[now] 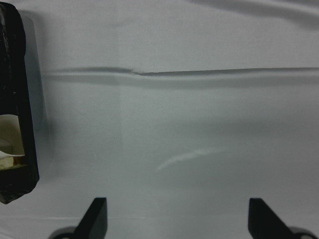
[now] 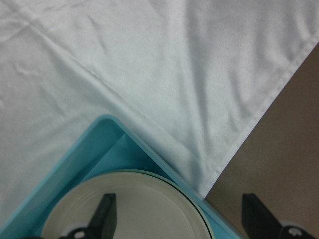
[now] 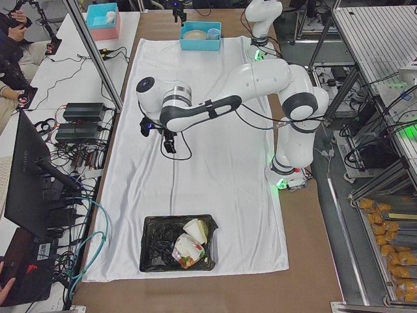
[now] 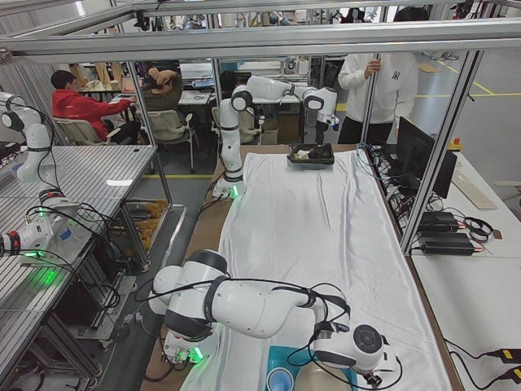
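Note:
A black bin (image 3: pixel 150 244) with crumpled packaging and paper cups sits at the near end of the white cloth. My left gripper hangs open over bare cloth (image 1: pixel 189 139), with the bin's edge at the left of the left wrist view. At the other end stands a blue tub (image 3: pixel 201 45) holding a round pale plate (image 2: pixel 144 209) and a light blue cup (image 4: pixel 279 380). My right gripper is open above the tub's corner, nothing held between its fingers.
Bare cloth fills the middle between bin and tub. A metal frame upright, monitor and cables (image 3: pixel 65 156) line one long side; a metal bench (image 3: pixel 365 39) stands on the other. People are seated or standing around the frame.

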